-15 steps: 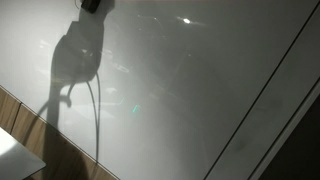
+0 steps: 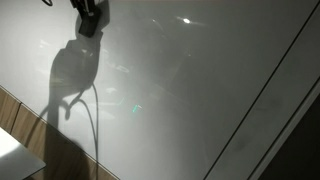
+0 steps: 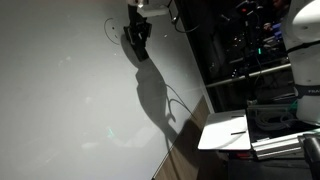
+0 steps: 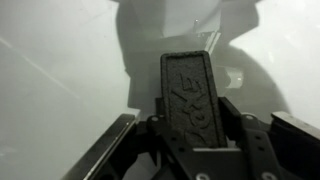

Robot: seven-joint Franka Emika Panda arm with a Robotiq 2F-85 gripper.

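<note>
A black block with raised letters, looking like a whiteboard eraser (image 4: 190, 95), sits between the fingers of my gripper in the wrist view. The fingers are shut on its sides. At the top of exterior view 1 the eraser (image 2: 90, 22) is against or just off the white board (image 2: 200, 80); I cannot tell whether it touches. Exterior view 2 has the dark gripper (image 3: 137, 22) near the top, over the same board (image 3: 60, 90). A small green mark (image 2: 136, 108) shows on the board, below and right of the eraser.
The arm's long shadow (image 2: 75, 70) falls down the board. A wooden strip (image 2: 65, 158) and a white panel (image 2: 15, 158) lie at lower left. In exterior view 2, a white tray-like surface (image 3: 222, 131) stands at right. Most of the board is bare.
The eraser and gripper have come further into exterior view 1 from its top edge, moving down. The arm's shadow has shifted slightly. The green mark stays where it was.
</note>
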